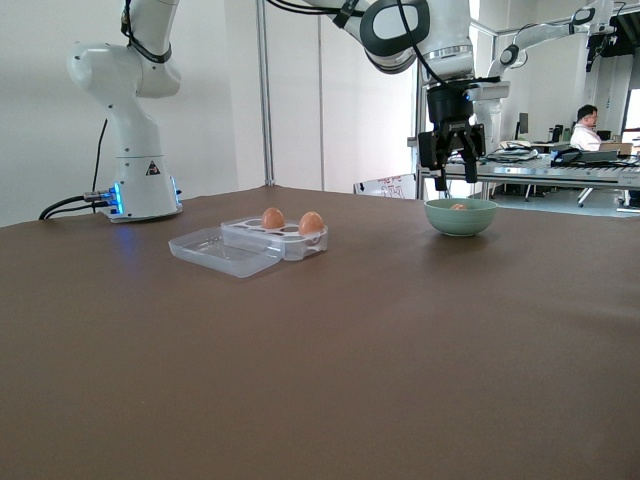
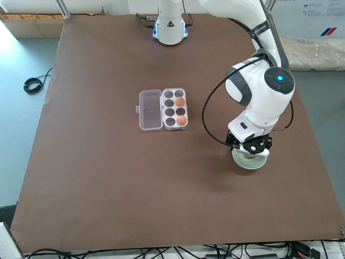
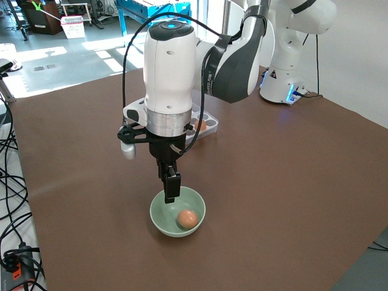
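Observation:
My black gripper [image 1: 452, 172] hangs just above a pale green bowl [image 2: 249, 162] at the right of the table; I cannot tell whether it is open or shut. In the right view a brown egg [image 3: 187, 219] lies in the bowl, below the fingertips. A clear plastic egg carton [image 2: 169, 112] with its lid open stands left of the bowl, with two eggs in it, one egg [image 1: 311, 224] and another egg [image 1: 273, 218] apart.
The brown table [image 2: 118, 183] is mostly clear. A second white robot arm [image 1: 140, 180] stands at the back. Cables run beyond the table's edge.

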